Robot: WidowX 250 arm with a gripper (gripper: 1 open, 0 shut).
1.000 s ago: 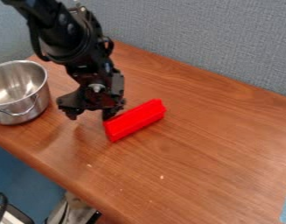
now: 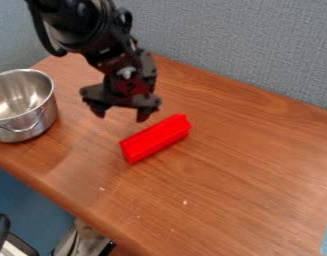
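Note:
My gripper [image 2: 120, 108] hangs over the wooden table [image 2: 233, 190], open, with its two dark fingers spread and nothing held between them. Just below it and to its right lies a red elongated block [image 2: 155, 138], set diagonally on the table. A steel pot [image 2: 22, 105] stands at the table's left edge, to the left of my gripper.
The right half and front of the table are clear. A grey padded wall [image 2: 233, 40] runs along the back. Cables and some white and metal equipment [image 2: 66, 245] sit below the table's front left edge.
My gripper has risen up and back, away from the red block, and its wrist has turned. The block and pot have not visibly moved.

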